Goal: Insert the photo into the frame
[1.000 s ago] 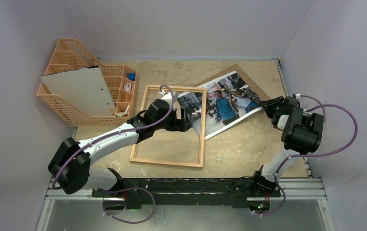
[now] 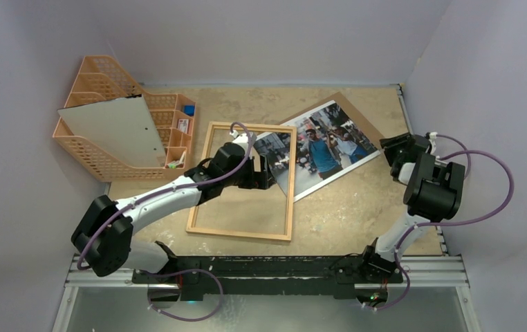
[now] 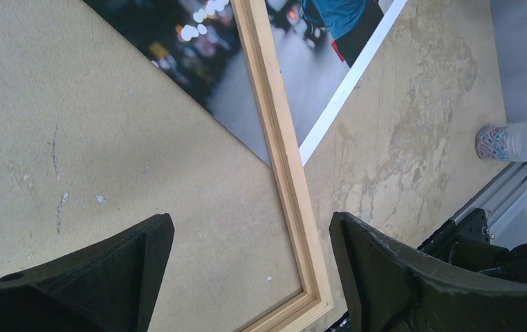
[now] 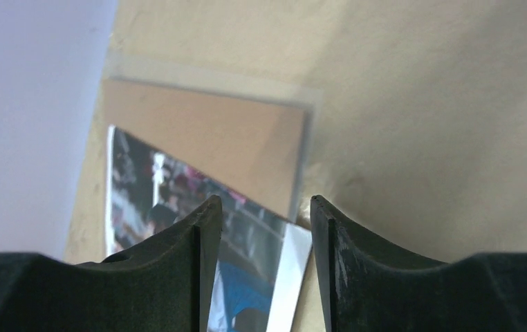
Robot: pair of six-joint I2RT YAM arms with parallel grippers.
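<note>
The wooden frame (image 2: 291,214) lies flat on the table. Its right side crosses over the left end of the photo (image 2: 321,153), so part of the print shows inside the opening and most lies outside to the right. Over the frame's opening, my left gripper (image 2: 266,173) hangs open and empty; in the left wrist view the frame (image 3: 295,187) runs beyond its spread fingers (image 3: 151,256). At the photo's right corner is my right gripper, its fingers apart. The photo's white-edged corner (image 4: 292,259) shows between them, not gripped.
Under the photo sticks out a brown board (image 2: 357,116). An orange basket (image 2: 98,151) at the left holds a white panel (image 2: 119,128). A tub of clips (image 3: 503,142) stands by the table's edge. Bare table (image 2: 357,214) lies front right.
My right gripper has parted its fingers and drawn back slightly to the right from the photo's corner. That corner, bent earlier, now lies flatter. The left gripper has barely moved.
</note>
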